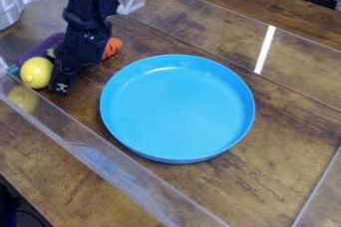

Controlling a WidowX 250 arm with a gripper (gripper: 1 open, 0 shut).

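The black gripper reaches down at the left, low beside a yellow lemon-like item, which lies by the clear wall. A purple vegetable lies behind them, partly hidden by the arm. An orange carrot-like item shows just right of the arm. The fingertips are dark and crowded by the items, so their exact contact with the yellow item is unclear.
A large blue plate fills the middle. Bare wooden table is free to its right and behind it. Transparent walls run along the left and the right side.
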